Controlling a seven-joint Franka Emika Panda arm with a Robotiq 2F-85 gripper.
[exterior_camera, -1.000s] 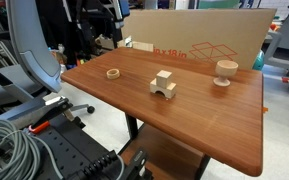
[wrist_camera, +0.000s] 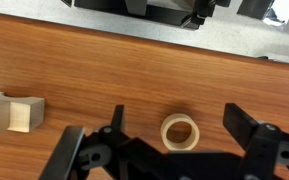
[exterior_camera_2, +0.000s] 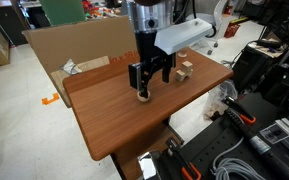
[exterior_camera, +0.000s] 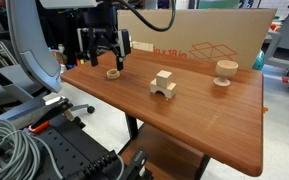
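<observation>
A small wooden ring [wrist_camera: 179, 132] lies flat on the brown table, close to its left edge in exterior view 1, where the same ring [exterior_camera: 113, 73] shows just below the arm. My gripper [exterior_camera: 106, 58] hangs above it, fingers wide apart and nothing between them. In the wrist view, the gripper has one dark finger on each side of the ring, which sits between them in the picture and below them in height. Pale wooden blocks [exterior_camera: 163, 84], one stacked on others, stand on the table nearer its middle.
A wooden cup [exterior_camera: 226, 70] stands toward the back right of the table [exterior_camera: 219, 125] in exterior view 1. A cardboard panel [exterior_camera: 199, 35] rises behind the table. The table's front right is bare.
My gripper has come down toward the ring, from well above it a second ago. The ring, blocks and cup have stayed in place.
</observation>
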